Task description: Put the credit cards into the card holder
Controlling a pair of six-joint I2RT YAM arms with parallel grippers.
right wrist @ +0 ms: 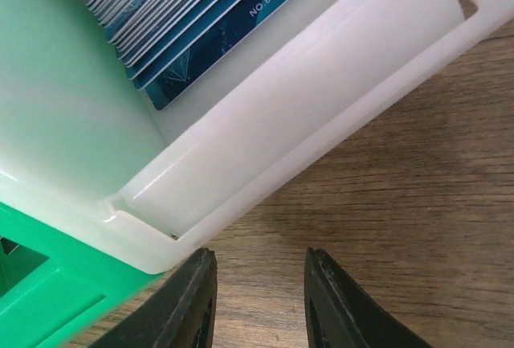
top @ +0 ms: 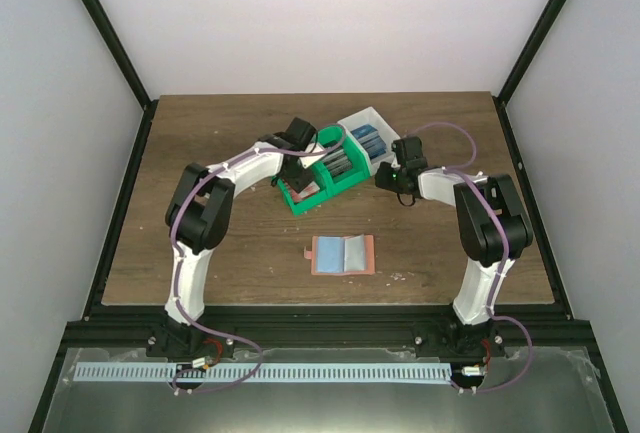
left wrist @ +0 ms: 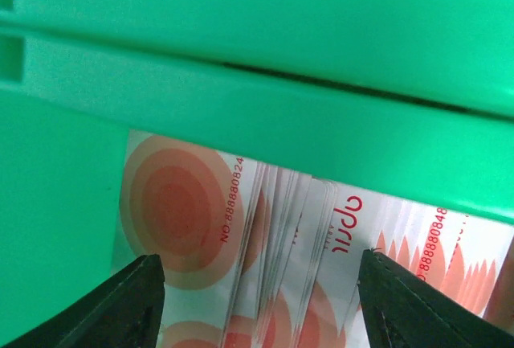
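Red-and-white cards [left wrist: 305,243] stand and lean in a compartment of the green box [left wrist: 337,115]. Over them my left gripper stands open, its fingers spread on either side of the upright cards; whether it touches them I cannot tell. In the top view the left gripper [top: 300,180] partly covers that compartment. The card holder [top: 342,255], with an orange border, lies spread on the table in front of the boxes. My right gripper is partly open over bare wood beside the white box [right wrist: 321,147], nothing between its fingers.
Blue cards [right wrist: 233,26] lie in the white box, which touches the green box at its right. Dark cards [top: 336,160] fill another green compartment. Wooden table [top: 240,263] around the card holder is clear.
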